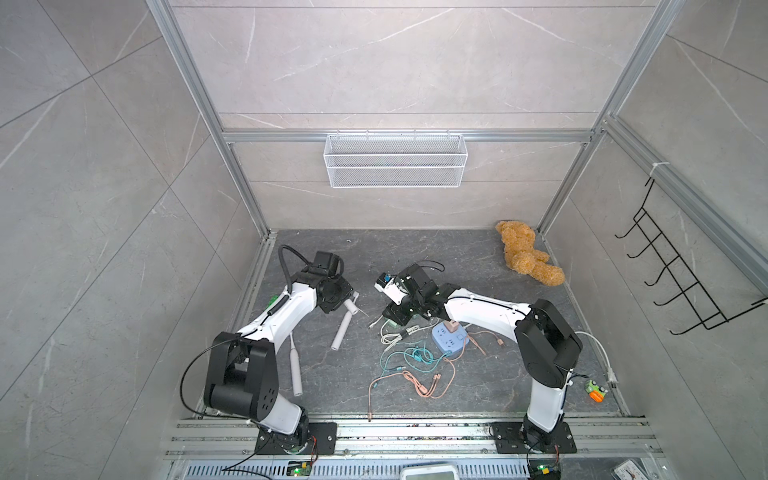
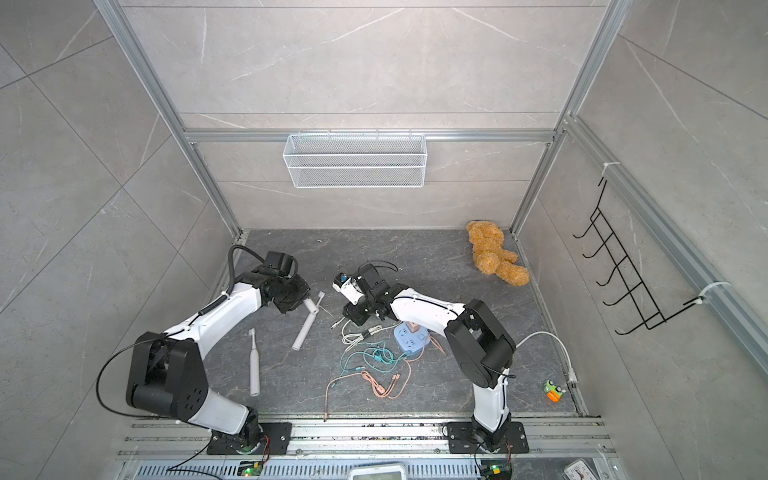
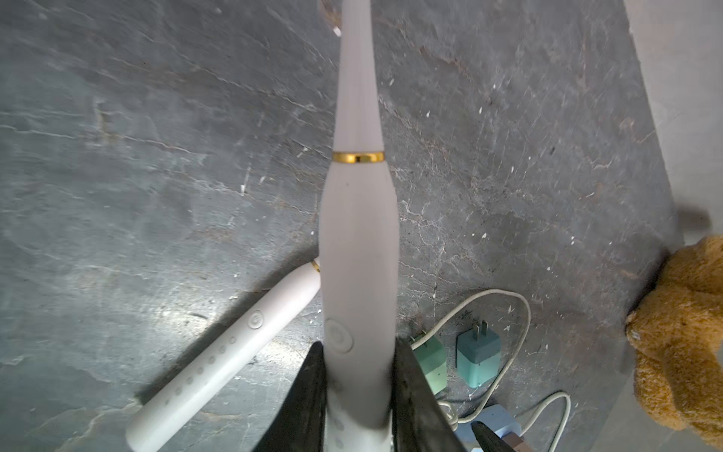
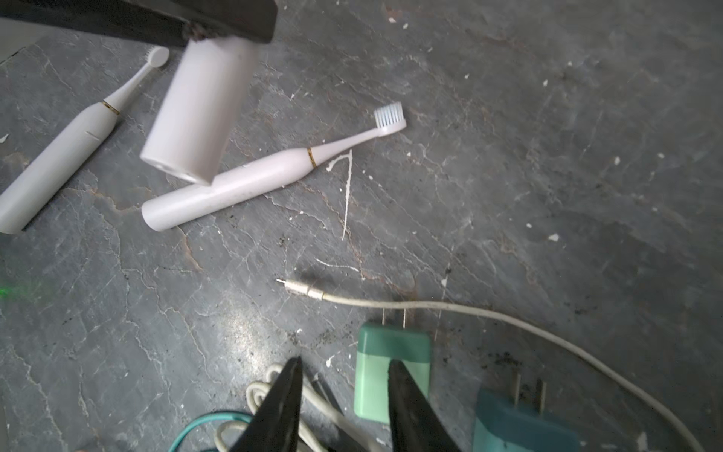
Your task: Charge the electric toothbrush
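My left gripper is shut on a white electric toothbrush (image 3: 357, 226), gripped round its handle below the gold ring. In the right wrist view that toothbrush's bare lower end (image 4: 199, 113) hangs over the table. My right gripper stands part open, with no object seen held between its fingers. Past its fingertips lie a green plug adapter (image 4: 393, 373) and a white charging cable whose thin-pinned tip (image 4: 301, 288) points left on the table. The blue power strip (image 1: 449, 338) sits right of the cables.
A second toothbrush (image 4: 233, 184) and a third toothbrush (image 4: 52, 169) lie on the table. Beside the green adapter is a teal adapter (image 4: 519, 425). Teal cable (image 1: 420, 353) and orange cable (image 1: 421, 388) tangle in front. A teddy bear (image 1: 528, 254) rests at back right.
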